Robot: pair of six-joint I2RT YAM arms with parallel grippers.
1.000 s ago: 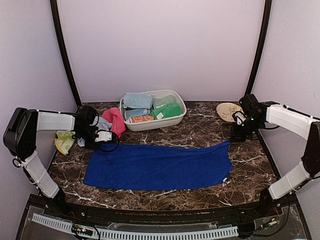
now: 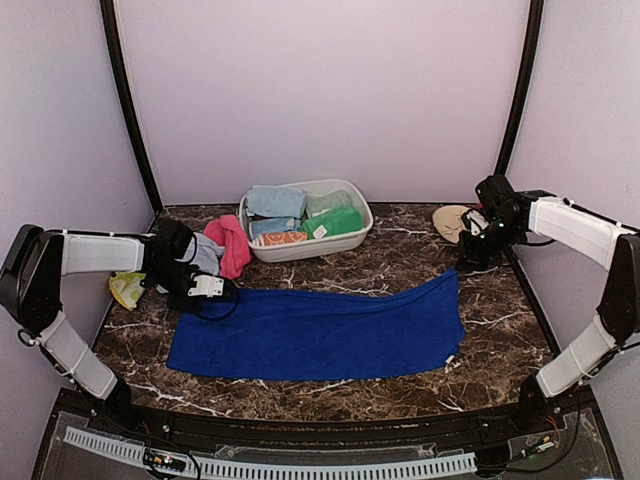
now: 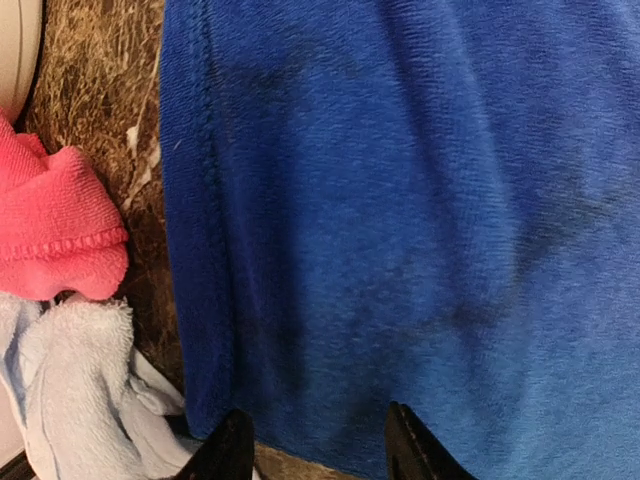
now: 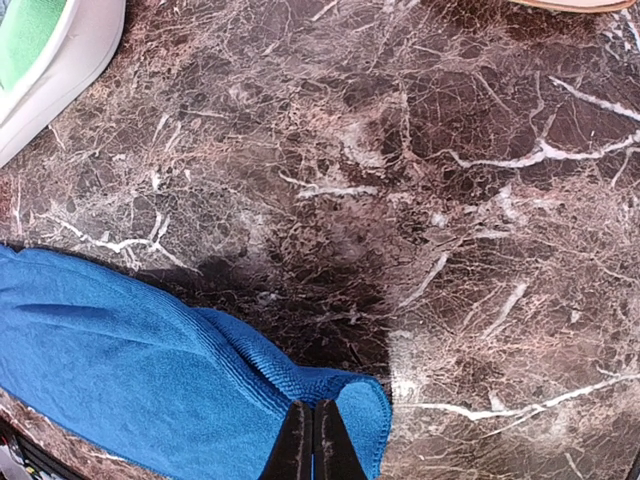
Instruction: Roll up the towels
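A blue towel (image 2: 320, 340) lies spread across the table, its far edge slightly folded. At its far right corner, my right gripper is shut on the towel, which bends upward around the fingertips. The left gripper stands open over the towel's far left end, with its fingers apart near the towel's edge. In the left wrist view the blue cloth (image 3: 350, 250) fills most of the picture, and no cloth is seen pinched between those fingers.
Behind the towel stands a white bin (image 2: 305, 249) of rolled or folded towels. Left of it lie a pink towel (image 2: 235, 247), a whitish towel (image 3: 85, 390) and a yellow-green cloth (image 2: 126, 288). A round beige object (image 2: 450, 221) sits back right. Bare marble table shows in front.
The left gripper came forward over the towel's left end. My right gripper has shifted slightly toward the back, lifting the towel corner with it.
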